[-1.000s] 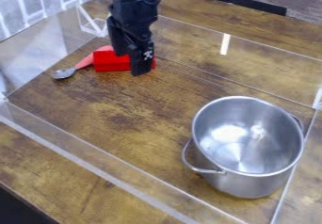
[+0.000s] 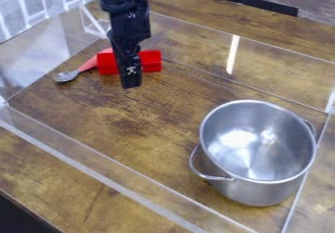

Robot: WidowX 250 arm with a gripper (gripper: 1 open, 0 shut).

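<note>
My black gripper [image 2: 129, 68] hangs at the upper left of the camera view, fingers open, over a red block [image 2: 149, 61] that lies on the wooden table. A spoon [image 2: 69, 74] with a pinkish handle lies at the left end of the red block. The block is partly hidden behind the gripper, and whether the fingers touch it I cannot tell. A large steel pot [image 2: 256, 151] with side handles stands at the lower right.
The wooden table [image 2: 144, 129] is clear in the middle, between the block and the pot. Transparent walls or panels border the work area on the left, back and right.
My gripper has moved left along the red block, uncovering more of the block's right part. The block, spoon and pot look unmoved.
</note>
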